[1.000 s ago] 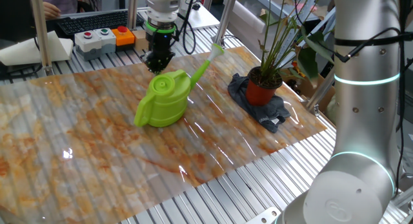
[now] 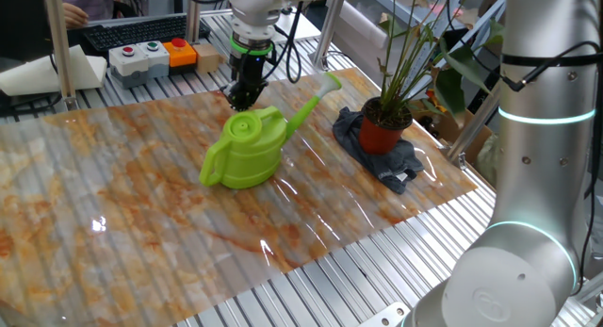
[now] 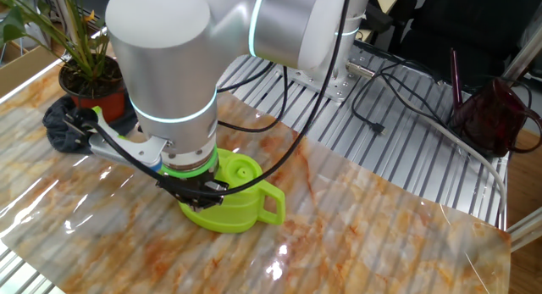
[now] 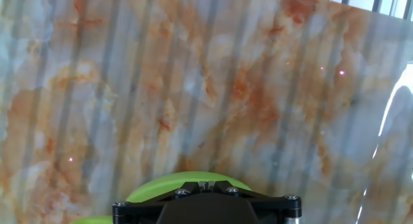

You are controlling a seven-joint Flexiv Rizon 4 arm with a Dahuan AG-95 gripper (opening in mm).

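A lime-green watering can (image 2: pixel 250 157) rests upright on the marble-patterned sheet, its handle to the left and its spout pointing to the upper right in exterior view 1. My black gripper (image 2: pixel 245 99) is low against the can's far side, close to the body or touching it. In exterior view 2, the arm covers the spout, while the can's lid and handle (image 3: pixel 273 202) show. Seen from the wrist, the gripper has its fingertips together at the centre, with nothing visible between them. Only a green curved edge (image 4: pixel 169 185) of the can appears behind it.
A potted plant (image 2: pixel 382 134) stands on a dark cloth (image 2: pixel 396 164) to the right of the can. Button boxes (image 2: pixel 139 63) line the back edge. A dark red watering can (image 3: pixel 493 116) sits by the frame. The marble-patterned sheet (image 2: pixel 104 204) has free room at left.
My gripper has moved rightward and slightly nearer in exterior view 1. Along with it, the green can has slid and turned a little, its spout tip shifting right and down.
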